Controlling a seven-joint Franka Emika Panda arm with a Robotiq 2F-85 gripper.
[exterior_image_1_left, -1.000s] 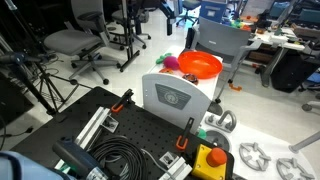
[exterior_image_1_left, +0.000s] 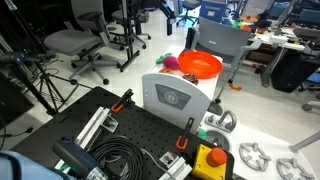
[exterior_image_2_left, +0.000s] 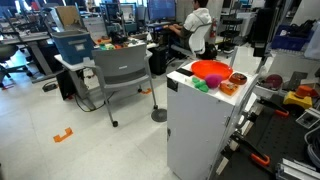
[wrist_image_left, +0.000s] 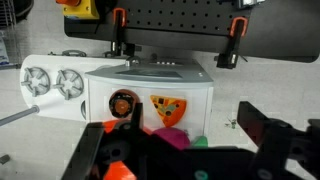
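A red-orange plate (exterior_image_1_left: 200, 65) lies on top of a small white cabinet (exterior_image_2_left: 205, 125). Beside it are a magenta rounded piece (exterior_image_1_left: 171, 62), an orange wedge-shaped piece (wrist_image_left: 168, 107), a brown ring-shaped piece (wrist_image_left: 123, 103) and a green piece (exterior_image_2_left: 198, 83). My gripper hangs above the cabinet, its dark fingers spread wide apart in the wrist view. Nothing shows between them at their own height; the pieces seen through the gap rest below. Part of the plate is hidden behind the gripper in that view. The gripper also shows near the top of exterior view 1.
A black perforated base (wrist_image_left: 180, 15) with orange-tipped clamps adjoins the cabinet. To the right in exterior view 1 stand a yellow box with an orange knob (exterior_image_1_left: 210, 158), a faucet (exterior_image_1_left: 226, 121) and white stove rings (exterior_image_1_left: 254, 155). A grey chair (exterior_image_2_left: 123, 75) stands on the floor.
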